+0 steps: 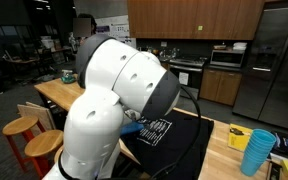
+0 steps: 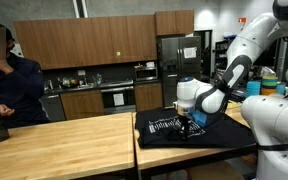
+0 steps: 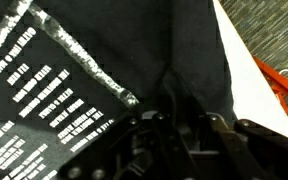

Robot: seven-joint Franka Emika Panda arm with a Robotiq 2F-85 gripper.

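A black cloth [image 3: 114, 30] with white printed bars lies on the wooden table, and the wrist view looks closely down on it. My gripper is low over the cloth near its edge, dark against dark. A fold in the fabric runs up from the fingertips. Whether cloth sits between the fingers is hard to make out. In exterior view 2 the cloth [image 2: 159, 132] spreads over the right part of the table, with my gripper [image 2: 187, 128] down at its near side. From exterior view 1 the arm hides the gripper; the cloth [image 1: 189, 135] shows beyond it.
Blue cups [image 1: 257, 152] and a yellow item [image 1: 239, 136] stand at the table's right in exterior view 1. Stools [image 1: 24, 126] are at the left. A person [image 2: 19, 75] stands beside the table. Bare wood [image 2: 64, 145] is clear left of the cloth.
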